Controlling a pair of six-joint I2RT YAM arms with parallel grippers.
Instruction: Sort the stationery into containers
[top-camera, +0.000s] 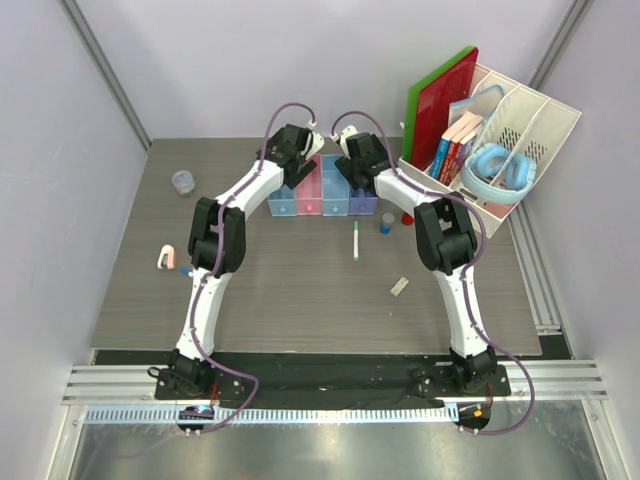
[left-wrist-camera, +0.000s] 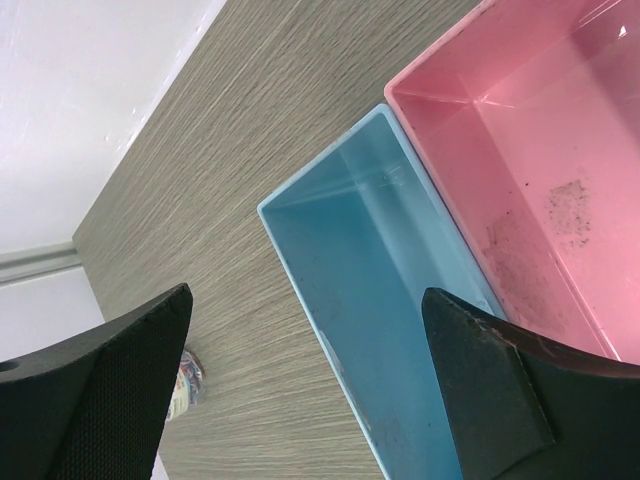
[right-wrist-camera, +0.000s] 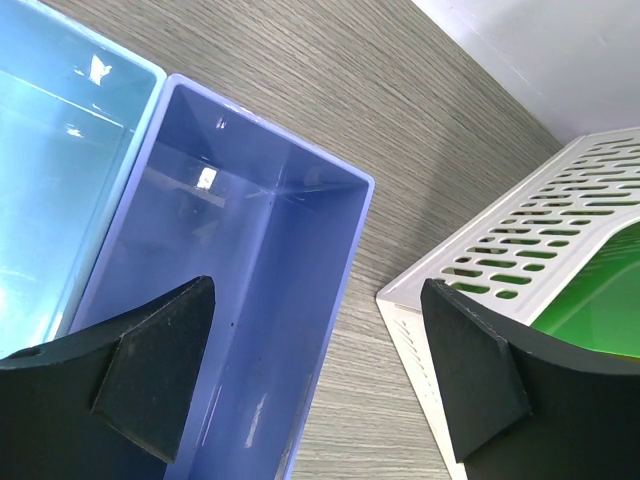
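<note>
A row of four open bins crosses the back middle of the table: blue bin (top-camera: 282, 207), pink bin (top-camera: 308, 205), light blue bin (top-camera: 335, 205) and purple bin (top-camera: 362, 207). Over the blue bin, my left gripper is open, its wall showing between the fingers. My right gripper stands open around the purple bin's right wall. The parts of the bins that the wrist views show are empty. Loose on the table are a green-and-white marker (top-camera: 355, 240), a pale eraser (top-camera: 399, 287), a pink-and-white stapler (top-camera: 167, 257) and a small blue-capped bottle (top-camera: 387, 223).
A white rack (top-camera: 545, 125) with books and blue headphones (top-camera: 502, 170) stands close to the right of the bins. A clear round container (top-camera: 183, 182) sits at the left. A red item (top-camera: 407, 219) lies near the rack. The table's front middle is clear.
</note>
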